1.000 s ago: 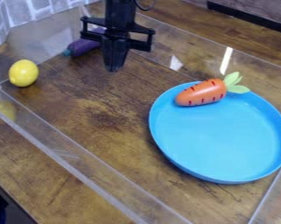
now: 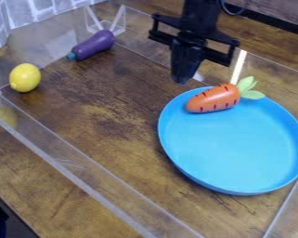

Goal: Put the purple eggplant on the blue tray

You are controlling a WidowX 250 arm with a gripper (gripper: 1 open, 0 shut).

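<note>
The purple eggplant (image 2: 92,45) lies at the far left of the wooden surface, near the clear wall. My black gripper (image 2: 182,69) is well to the right of it, above the table and close to the far side of the blue tray (image 2: 228,153). It is shut, with nothing seen between its fingers. The round tray rests at the right, and the eggplant is apart from both tray and gripper.
An orange toy carrot (image 2: 214,99) with green leaves sits at the tray's far rim. A yellow lemon (image 2: 26,77) is at the left edge. Clear walls border the surface, and its middle (image 2: 108,107) is bare.
My gripper has moved right, away from beside the eggplant and towards the tray, without the eggplant. The eggplant, carrot, lemon and tray look unmoved.
</note>
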